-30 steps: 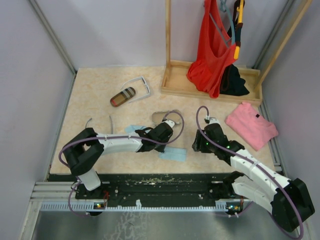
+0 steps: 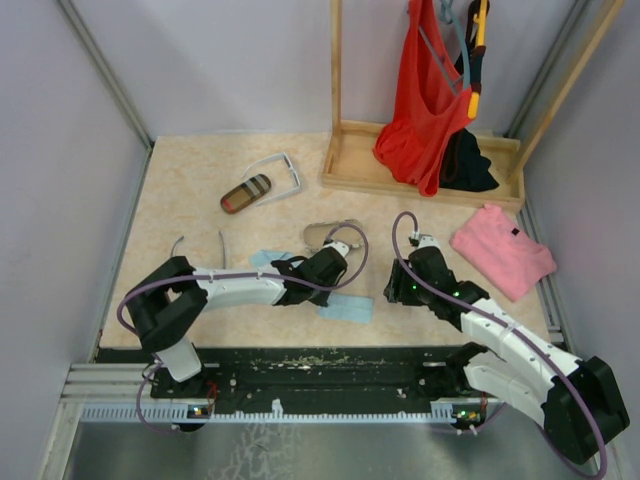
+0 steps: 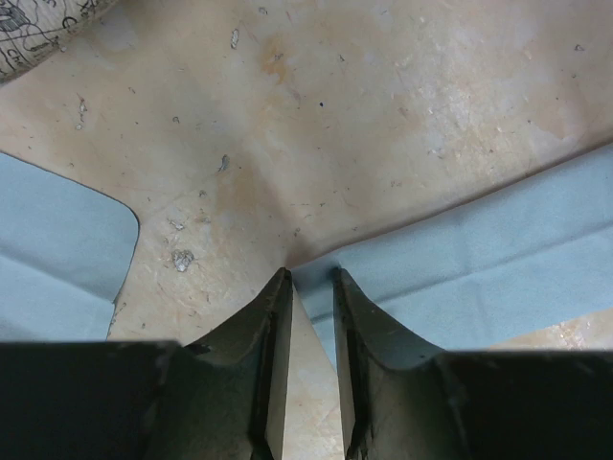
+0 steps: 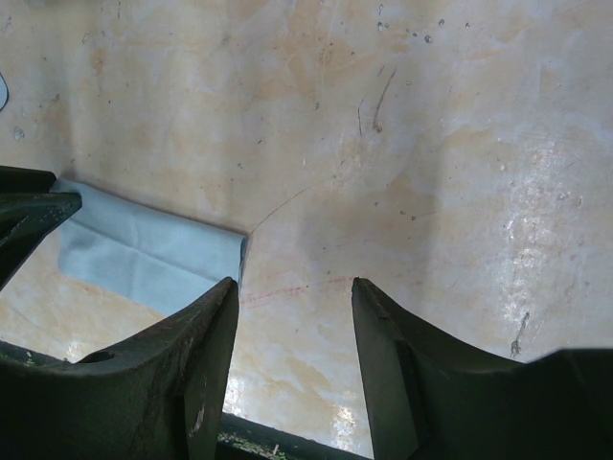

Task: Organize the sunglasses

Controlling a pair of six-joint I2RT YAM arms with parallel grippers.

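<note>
A light blue folded cloth (image 2: pixel 349 309) lies near the table's front; my left gripper is at its corner, fingertips close together on the fabric (image 3: pixel 479 287). A second blue cloth (image 3: pixel 53 249) lies to the left in the left wrist view. My right gripper stands open over bare table, right of the cloth (image 4: pixel 153 249). A plaid glasses case (image 2: pixel 246 194) lies at the back left. No sunglasses can be clearly made out.
A white frame-like object (image 2: pixel 292 175) lies by the case. A wooden stand (image 2: pixel 355 160) holds red and black fabric at the back. A pink cloth (image 2: pixel 500 250) lies at the right.
</note>
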